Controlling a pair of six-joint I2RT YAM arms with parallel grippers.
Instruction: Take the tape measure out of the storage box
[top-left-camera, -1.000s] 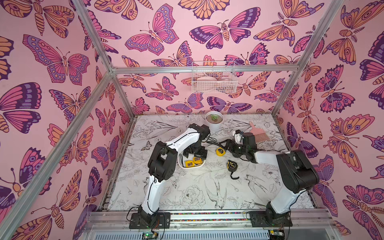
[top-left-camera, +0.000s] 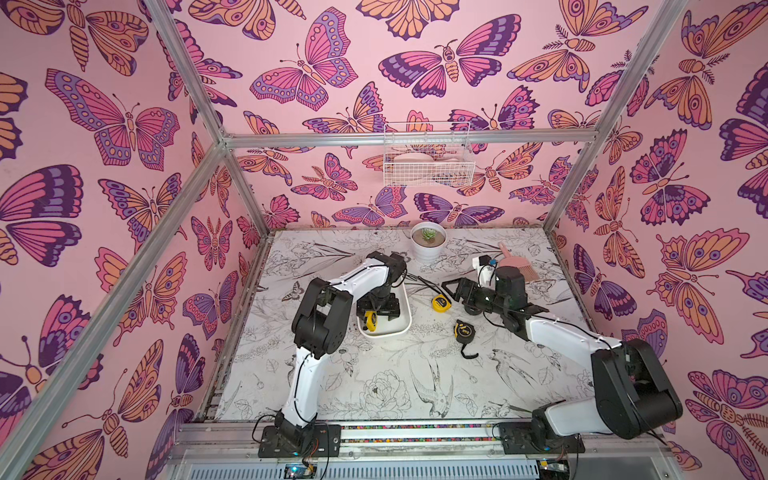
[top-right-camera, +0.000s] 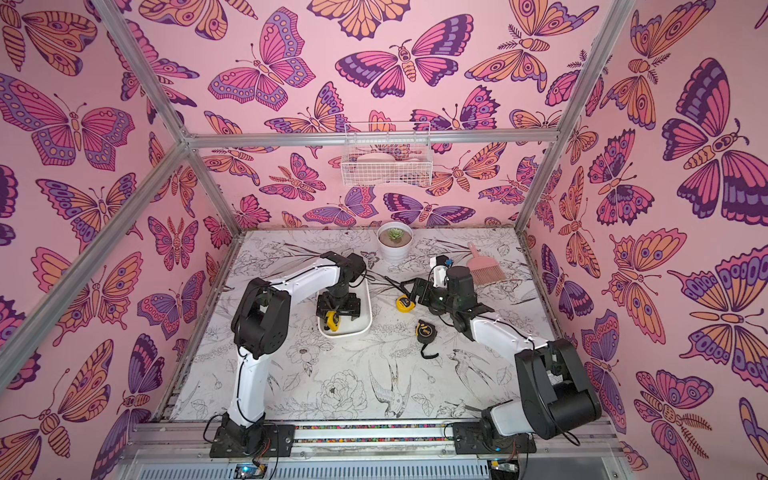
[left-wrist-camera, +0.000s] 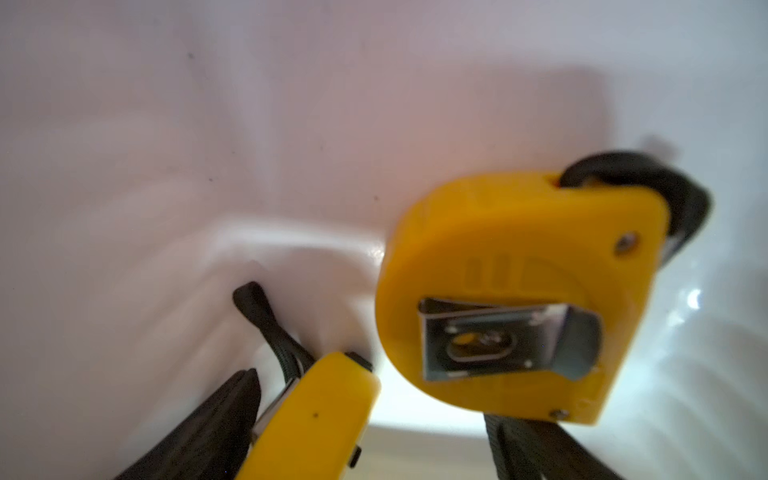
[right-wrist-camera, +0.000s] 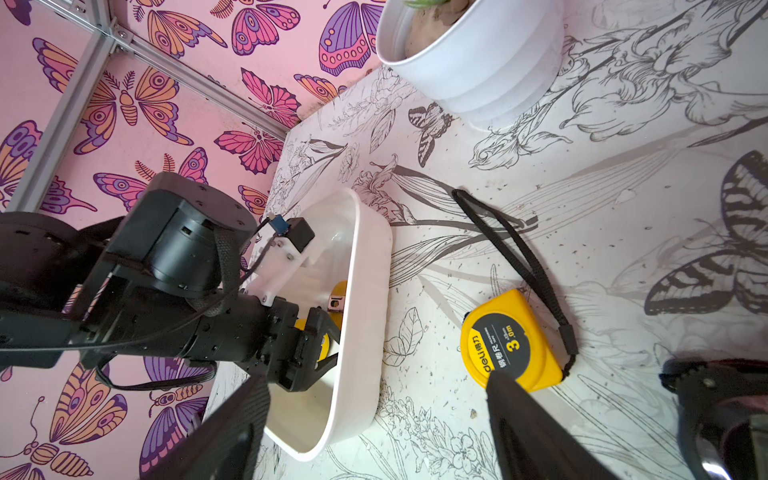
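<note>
The white storage box (top-left-camera: 409, 320) holds two yellow tape measures. In the left wrist view, one tape measure (left-wrist-camera: 520, 264) lies clip side up, partly over the right finger. The other tape measure (left-wrist-camera: 316, 424) sits tilted on edge close beside the left finger (left-wrist-camera: 212, 432); whether they touch I cannot tell. My left gripper is down inside the box with its fingers apart. My right gripper stands open above the table right of the box, its fingers empty. Below it, another yellow tape measure (right-wrist-camera: 508, 340) with a black strap lies outside the box.
A black-and-yellow tape measure (top-left-camera: 463, 332) lies right of the box. Behind stands a white plant pot (top-left-camera: 428, 242); a pink hand brush (top-left-camera: 520, 265) is at the back right. The front of the table is clear.
Two yellow tape measures showed side by side at the box's front; now one shows on edge at its front left. My left gripper has shifted left. The right elbow has swung outward.
</note>
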